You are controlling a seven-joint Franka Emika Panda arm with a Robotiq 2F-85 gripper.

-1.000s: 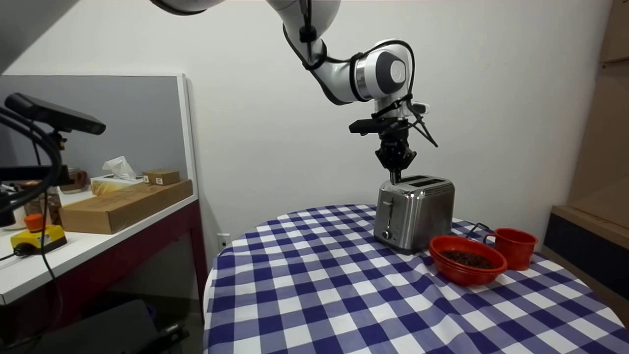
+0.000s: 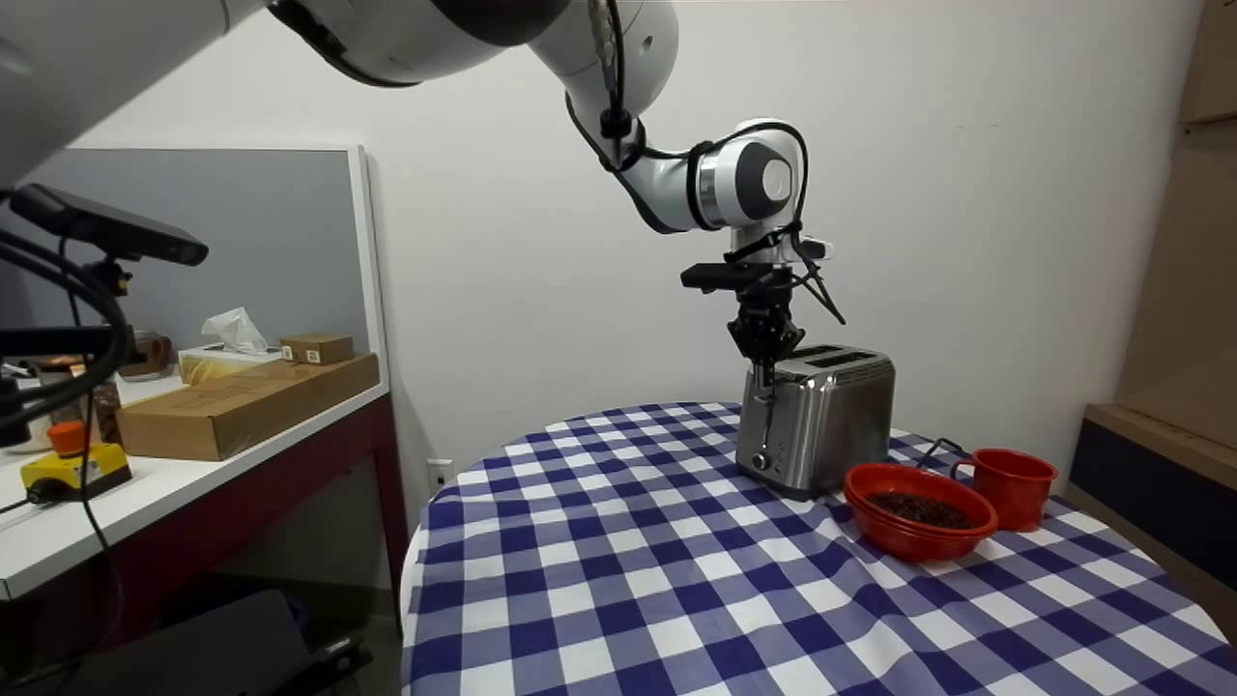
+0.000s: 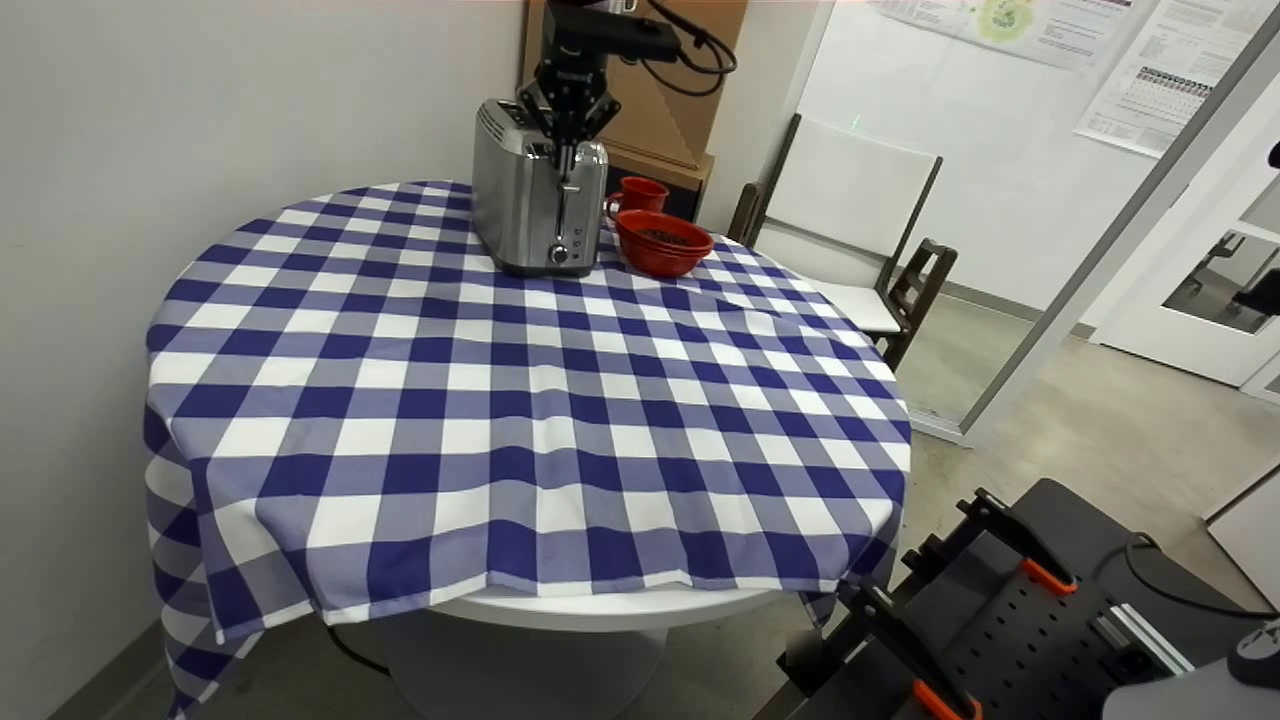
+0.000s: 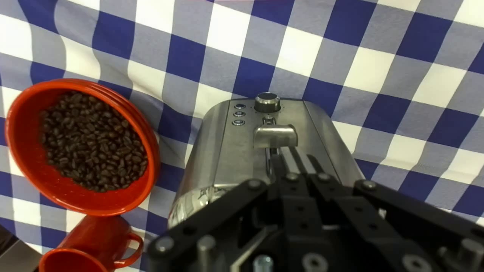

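A silver toaster (image 2: 849, 425) stands upright on the checked tablecloth, its front panel carrying a lever (image 4: 275, 136), a round knob (image 4: 267, 102) and a few small buttons. My gripper (image 2: 762, 387) points down at the upper part of that panel, fingers together. In the wrist view the fingertips (image 4: 287, 154) lie right by the lever's edge; whether they touch it I cannot tell. Nothing shows between the fingers. From the second exterior view, the gripper (image 3: 565, 174) is in front of the toaster (image 3: 504, 198), just above the lever.
Beside the toaster sits a red bowl (image 4: 152, 154) of dark coffee beans (image 4: 93, 140). A red mug (image 2: 1015, 487) stands next to the bowl, and a cord (image 2: 941, 447) runs behind. The tablecloth (image 3: 480, 408) on the near side is clear.
My gripper has come down and slightly left in the first exterior view, from above the toaster's top edge to the front panel near the lever. Toaster, bowl and mug stay put.
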